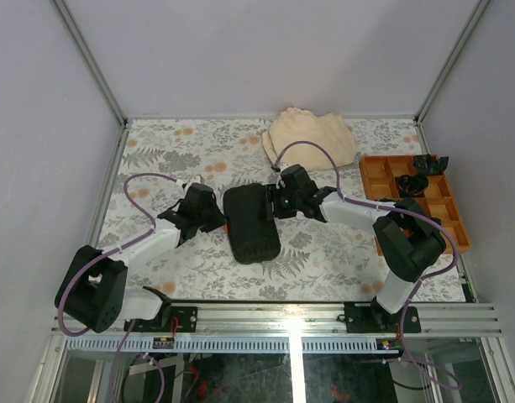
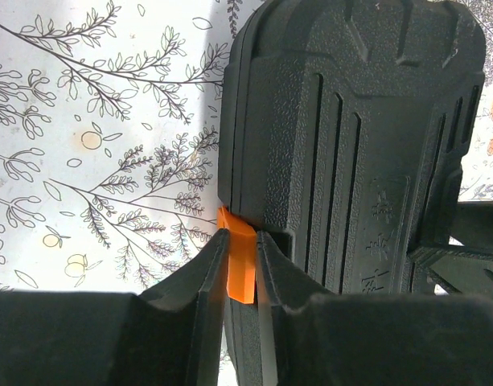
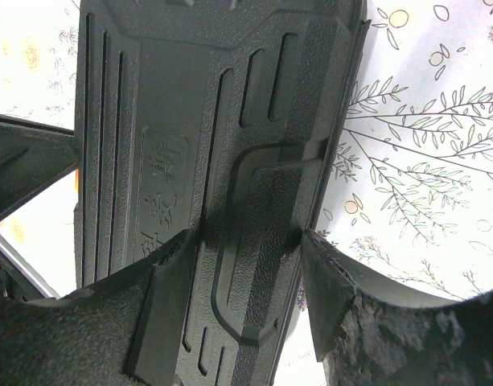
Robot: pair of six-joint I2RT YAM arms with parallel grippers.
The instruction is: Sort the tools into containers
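A closed black case [image 1: 250,227] lies flat on the patterned table between my two grippers. On its left side an orange latch [image 2: 242,261] shows in the left wrist view. My left gripper is at that latch, fingers part open, one fingertip at each side of the orange piece; a firm hold on it does not show. Across the case, my right gripper is shut on the handle side of the case [image 3: 262,185], one finger over the top face and the other at the outer edge.
An orange compartment tray [image 1: 377,176] stands at the right, with dark items [image 1: 412,185] in it. Behind the case lies a crumpled beige cloth [image 1: 312,138]. The table is clear at the left and in front of the case.
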